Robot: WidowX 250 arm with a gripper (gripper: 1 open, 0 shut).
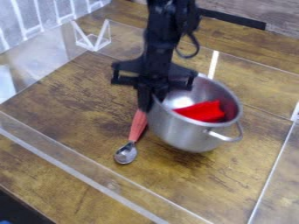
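My gripper [152, 87] is low at the left rim of a steel pot [193, 131], blurred; its fingertips are partly hidden there and look close together, holding the pot by its rim. Inside the pot lies a red object [201, 111]. A spoon with a red handle [136, 128] lies on the wooden table just left of the pot, its steel bowl [125, 154] toward the front.
The wooden table [65, 105] has free room to the left and front. A white wire piece [91, 35] stands at the back left, near the clear edge panels.
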